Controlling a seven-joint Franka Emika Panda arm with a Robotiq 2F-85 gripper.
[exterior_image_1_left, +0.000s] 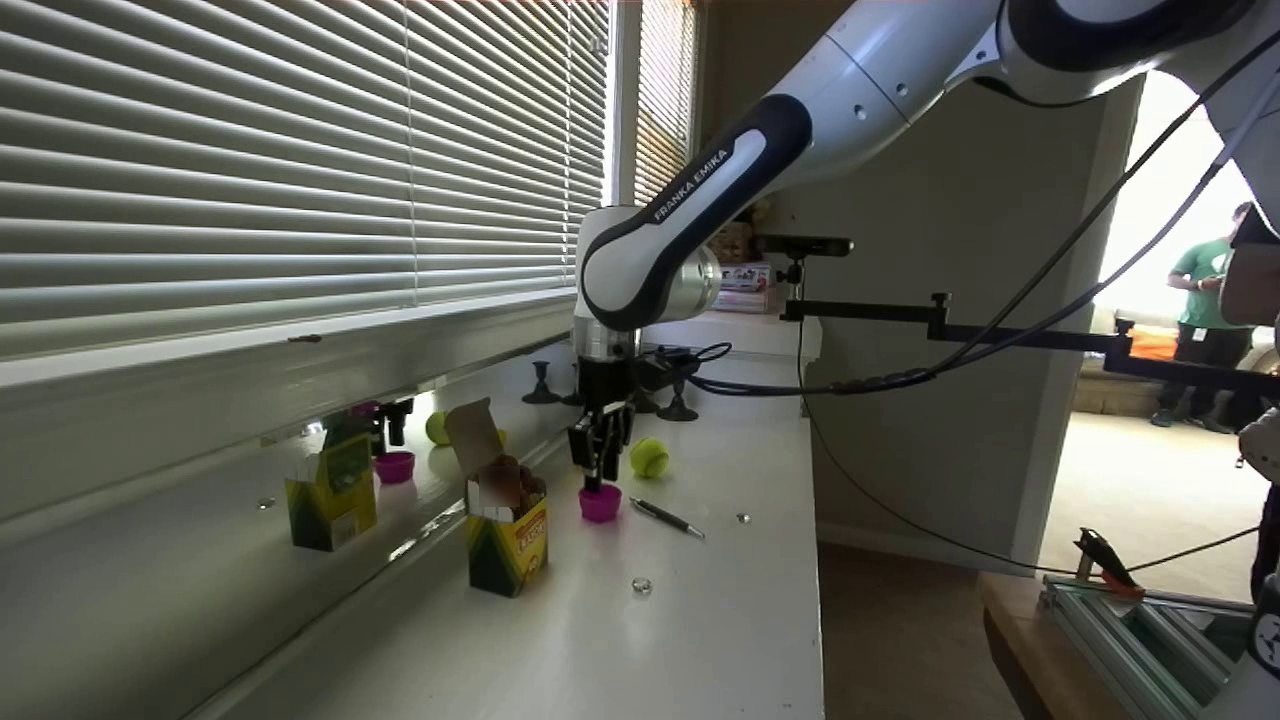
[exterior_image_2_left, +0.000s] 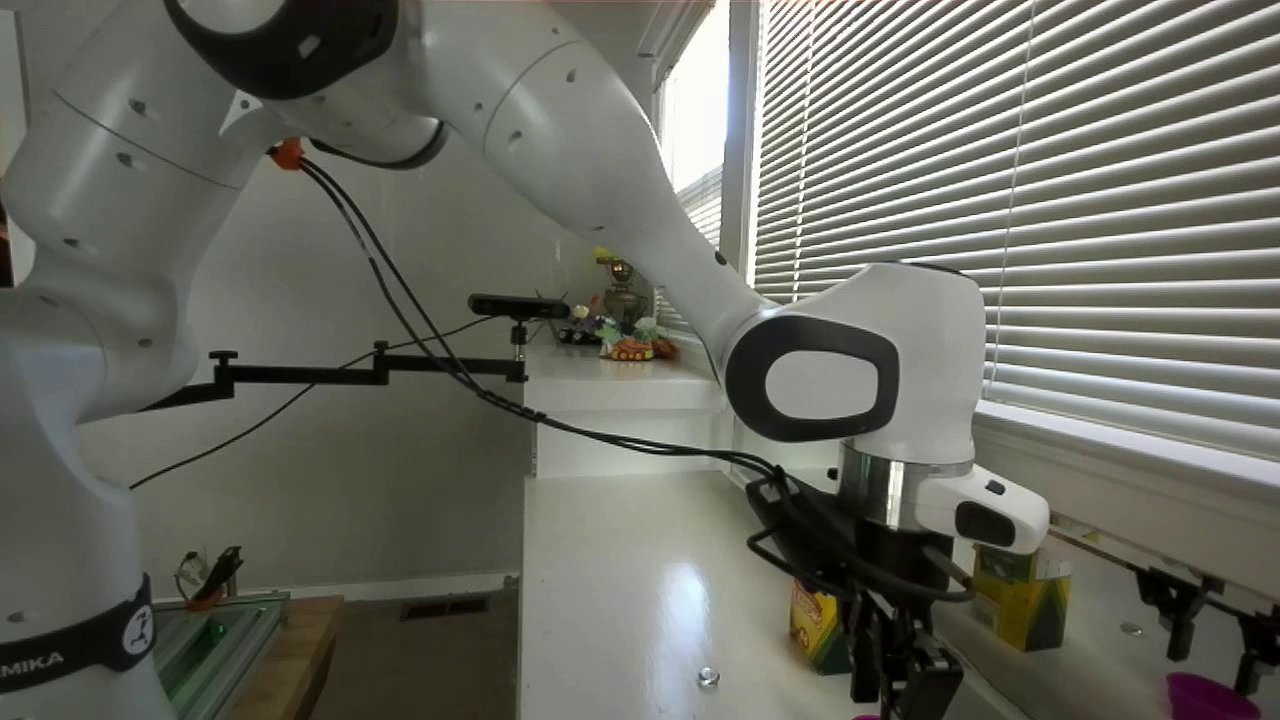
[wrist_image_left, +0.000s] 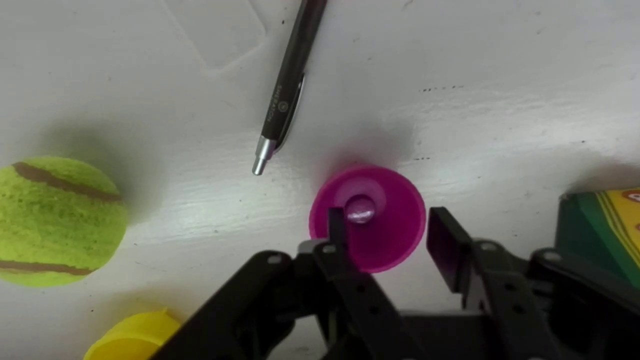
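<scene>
A small magenta cup stands upright on the white surface, with a shiny round spot at its bottom. My gripper is at the cup, its fingers apart. In the wrist view, one finger overlaps the cup's opening, while the other finger lies just outside the right rim. Whether either touches the cup, I cannot tell. Exterior view 1 has the gripper pointing down right at the cup. In exterior view 2 the cup is almost wholly cut off below the gripper.
A tennis ball, a yellow cup and a dark pen lie near the magenta cup. An open crayon box stands on its other side, by the reflective back wall. The surface's front right is mostly clear.
</scene>
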